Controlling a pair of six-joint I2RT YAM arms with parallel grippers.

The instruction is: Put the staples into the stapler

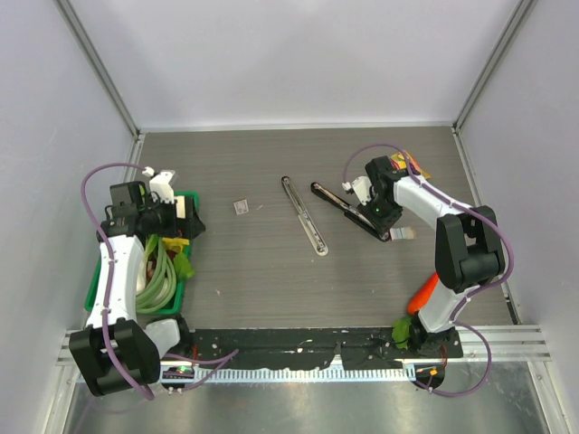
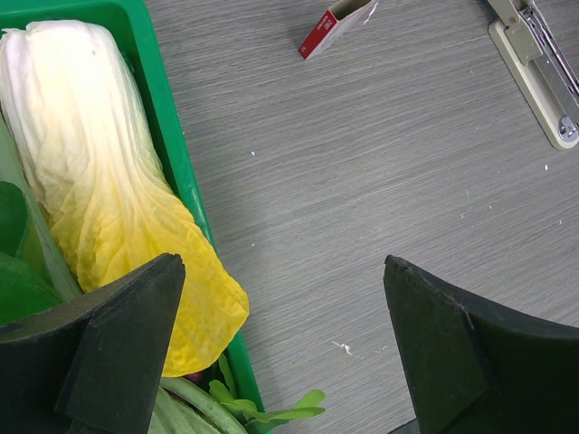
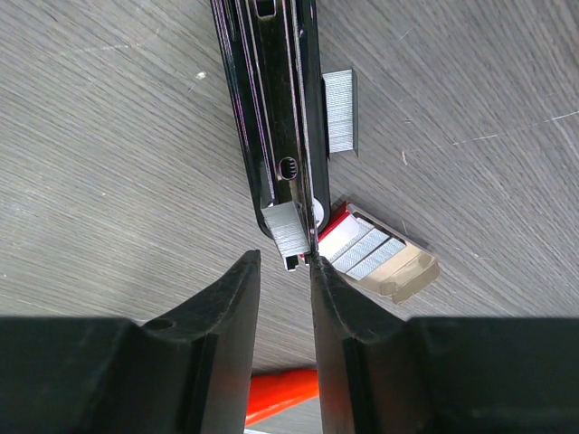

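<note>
In the right wrist view a black stapler (image 3: 273,108) lies along the table, its channel upward. A silver strip of staples (image 3: 288,228) sits slightly tilted over its near end. My right gripper is at that end, its fingers close on either side of the strip. A narrow gap shows at the strip's left, so a firm hold cannot be confirmed. Another staple strip (image 3: 340,110) lies against the stapler's side, and an open staple box (image 3: 380,253) with strips inside lies by its end. My left gripper is open and empty, beside the green bin.
A second, pale-based stapler (image 1: 304,215) lies mid-table. A small red-and-white box (image 2: 336,27) is left of it. The green bin (image 2: 172,108) holds vegetables. A carrot (image 1: 422,294) lies near the right arm's base. The table's front centre is clear.
</note>
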